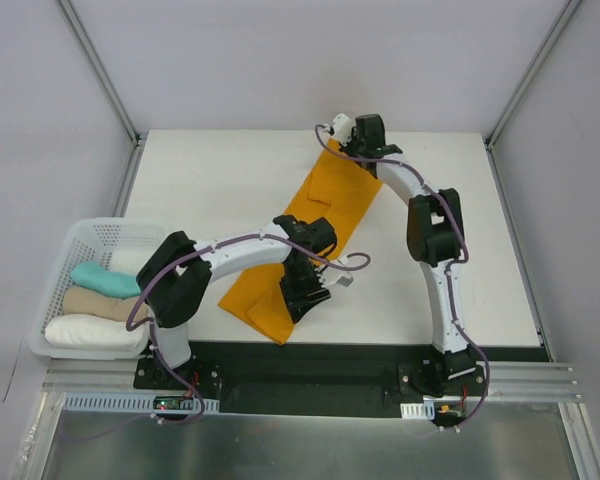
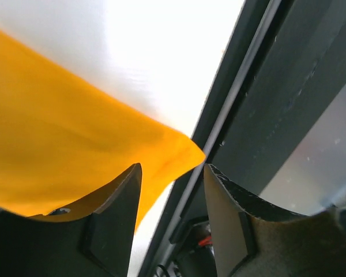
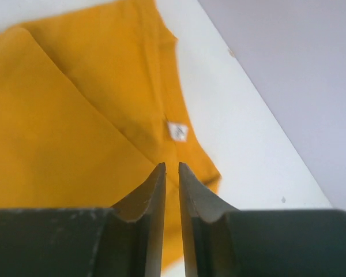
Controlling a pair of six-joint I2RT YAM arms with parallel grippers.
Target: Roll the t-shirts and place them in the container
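An orange t-shirt (image 1: 348, 205) lies diagonally across the white table, from the back middle to the front edge, where a corner reaches over the dark rail in the left wrist view. My left gripper is open over that front end, with the orange cloth (image 2: 92, 150) beneath. My right gripper is shut above the far end of the shirt, where folds and a white label (image 3: 177, 131) show; no cloth is clearly between its fingertips.
A white basket (image 1: 145, 230) with rolled turquoise, tan and white cloths stands at the left. The table is bare at the back left and on the right. Walls border the back and sides.
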